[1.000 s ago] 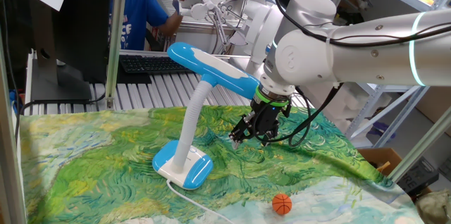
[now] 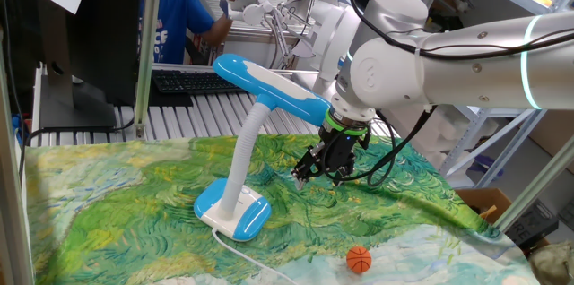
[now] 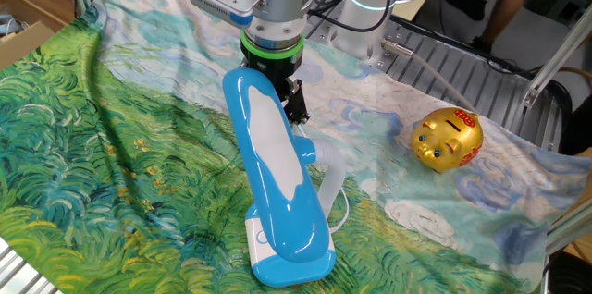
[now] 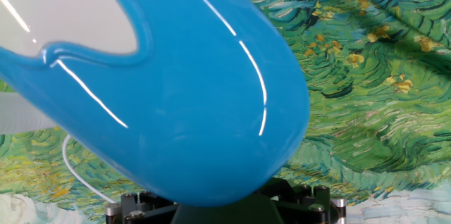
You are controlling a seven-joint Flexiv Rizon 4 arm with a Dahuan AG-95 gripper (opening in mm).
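Observation:
A blue and white desk lamp [image 2: 235, 206] stands upright on the painted cloth. Its long head [image 2: 269, 86] reaches toward the arm and, in the wrist view, the blue lamp head [image 4: 211, 97] fills much of the picture. My gripper [image 2: 321, 176] hangs beside the head's end, above the cloth, its fingers apart with nothing seen between them. From the other side the lamp head [image 3: 277, 169] partly covers the gripper. Whether gripper and lamp touch cannot be told. A small orange basketball [image 2: 359, 259] lies near the front. A golden piggy bank [image 3: 447, 139] sits on the cloth.
The green and blue cloth [image 2: 117, 222] covers the table, with slight wrinkles. A white cord [image 2: 256, 261] runs from the lamp base. Behind are a keyboard [image 2: 202, 81], a monitor and a seated person. Open cloth lies left of the lamp.

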